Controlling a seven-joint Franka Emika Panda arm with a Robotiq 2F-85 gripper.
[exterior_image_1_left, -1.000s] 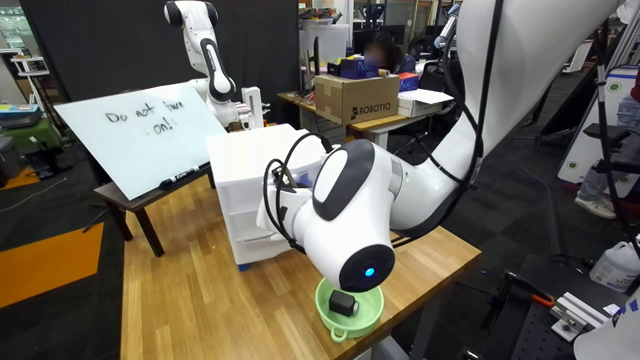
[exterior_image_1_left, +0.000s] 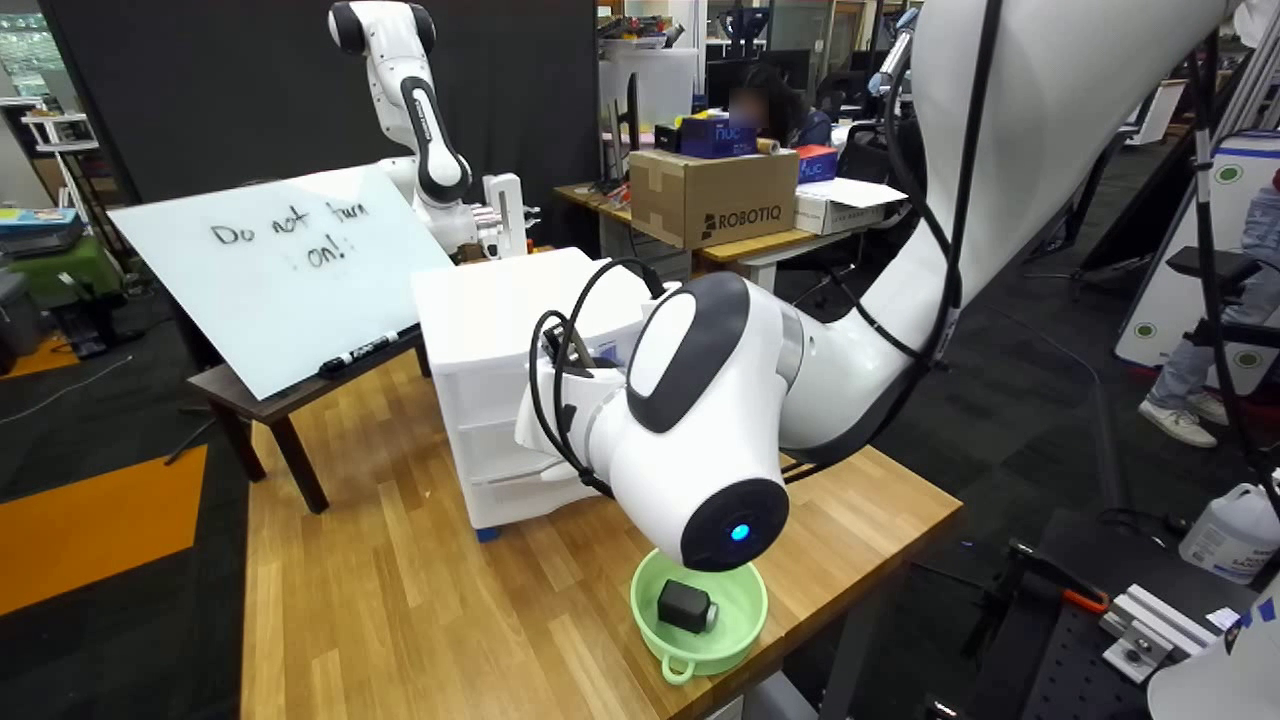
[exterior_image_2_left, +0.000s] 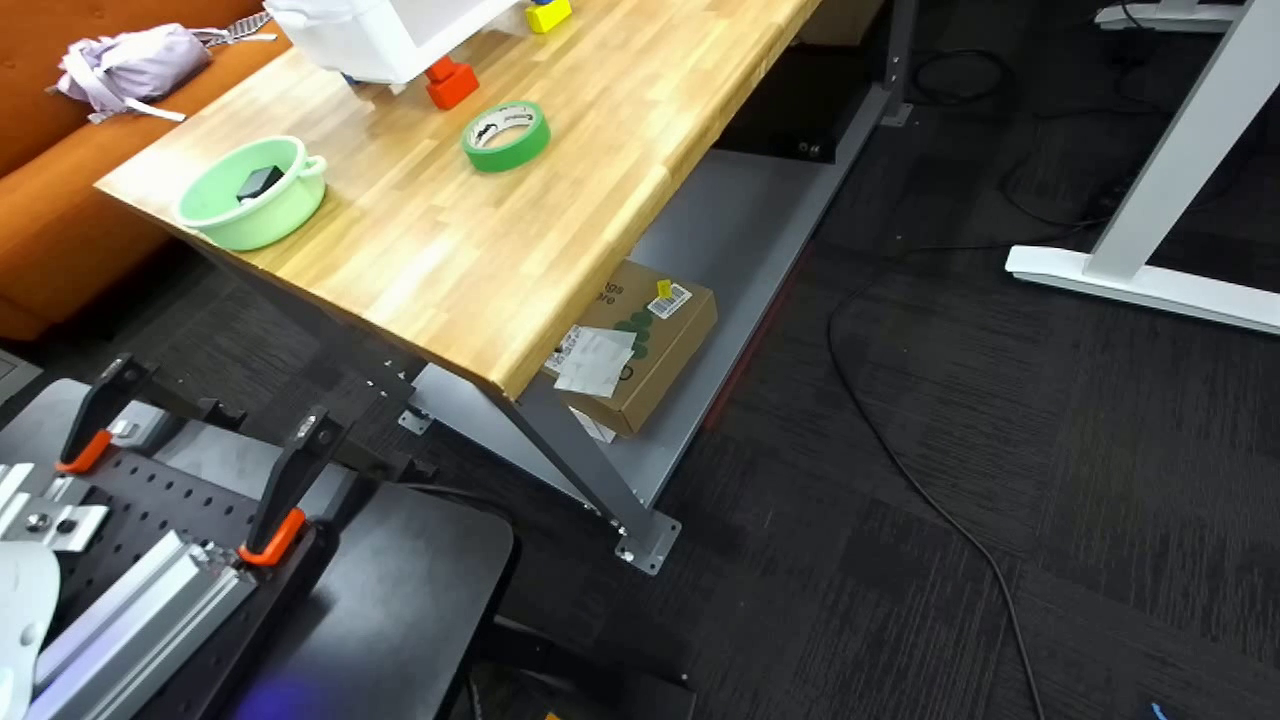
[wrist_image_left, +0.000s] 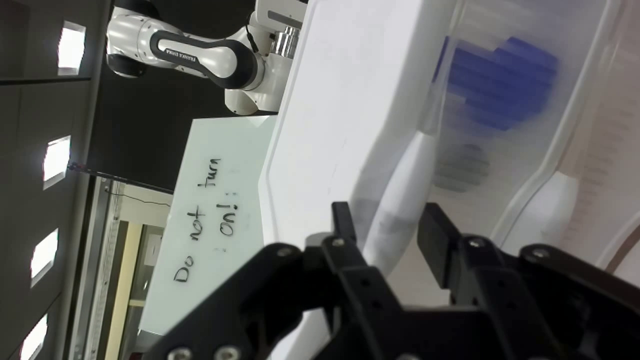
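A white drawer unit (exterior_image_1_left: 518, 314) stands on the wooden table, partly hidden by the arm in exterior view 1. In the wrist view my gripper is at its upper drawer's white handle (wrist_image_left: 403, 191). Both black fingers stand apart, one on either side of the handle as seen here; gaps show beside it, and I cannot tell whether either finger touches it. Through the translucent drawer front, a blue object (wrist_image_left: 504, 81) and a greyish round shape (wrist_image_left: 463, 167) show blurred. The gripper is hidden behind the arm in exterior view 1.
Below the arm, near the table edge, a green bowl (exterior_image_1_left: 743, 636) holds a black object (exterior_image_1_left: 684, 606). Green tape (exterior_image_2_left: 517, 152), a red block (exterior_image_2_left: 451, 83) and a yellow block (exterior_image_2_left: 549, 14) lie near the unit. A whiteboard (exterior_image_1_left: 288, 270) leans beyond it.
My arm's wrist has risen slightly over the last second, uncovering a bit more of the bowl's far rim. The drawer unit and bowl look unmoved.
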